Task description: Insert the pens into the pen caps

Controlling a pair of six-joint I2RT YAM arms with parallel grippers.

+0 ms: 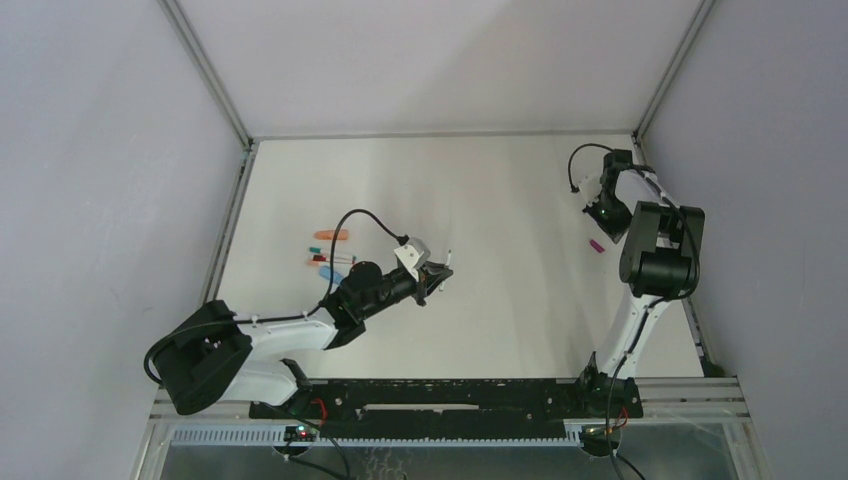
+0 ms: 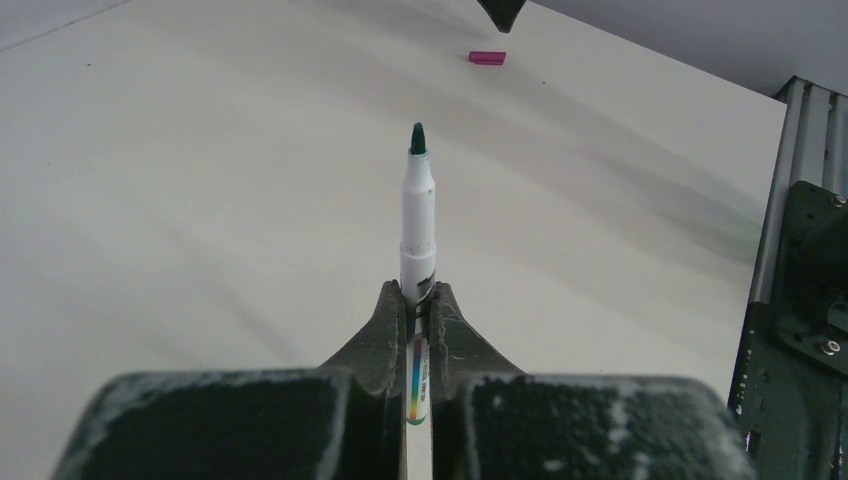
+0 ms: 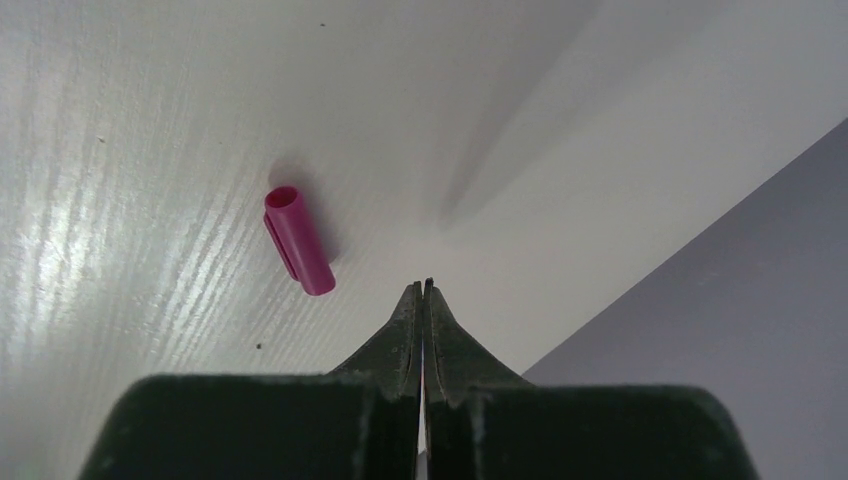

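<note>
A white pen (image 2: 418, 215) with a dark green tip points upward in the left wrist view, and my left gripper is shut on its barrel. On the table lies the magenta pen cap (image 3: 300, 240), its hollow end facing away from the fingers in the right wrist view. My right gripper is shut with nothing between its fingertips; the cap is off to their left. From above, the cap (image 1: 597, 245) shows just in front of the right gripper (image 1: 616, 240). How high those fingertips stand over the table is hard to tell.
At the table's left lie several markers (image 1: 335, 260), with an orange one (image 1: 331, 235) and a blue one (image 1: 331, 275) at the ends of the group. The table's middle (image 1: 500, 220) is clear. A grey wall (image 3: 720, 330) rises near the right gripper.
</note>
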